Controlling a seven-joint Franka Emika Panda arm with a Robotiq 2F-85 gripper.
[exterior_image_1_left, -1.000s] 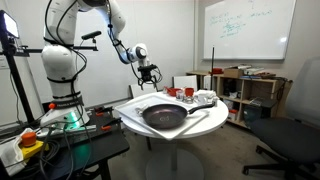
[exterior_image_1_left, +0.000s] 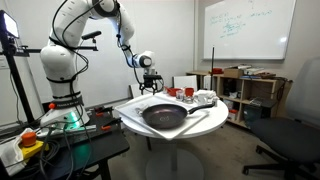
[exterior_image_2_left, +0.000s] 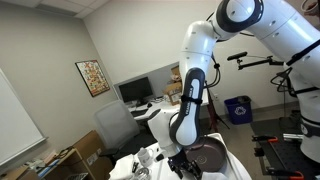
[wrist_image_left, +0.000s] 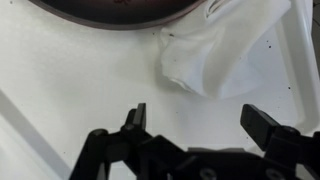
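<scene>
My gripper stands open, its two dark fingertips well apart with nothing between them. A crumpled white cloth (wrist_image_left: 218, 48) lies just ahead of the fingers in the wrist view, on a white surface. Next to it, at the top of that view, shows the rim of a dark frying pan (wrist_image_left: 110, 10). In the first exterior view the pan (exterior_image_1_left: 165, 117) rests near the front of the round white table, handle towards the right. The gripper (exterior_image_1_left: 151, 80) hangs above the table behind the pan.
Red items (exterior_image_1_left: 171, 91) and a white mug (exterior_image_1_left: 206, 97) occupy the table's back and right side. A raised white edge (wrist_image_left: 302, 60) runs along the right of the wrist view. An office chair (exterior_image_1_left: 288, 135) stands at the right, off the table.
The arm's wrist has swung to the right and down over the table, and the gripper now points more downward. The pan and the other table items have not moved.
</scene>
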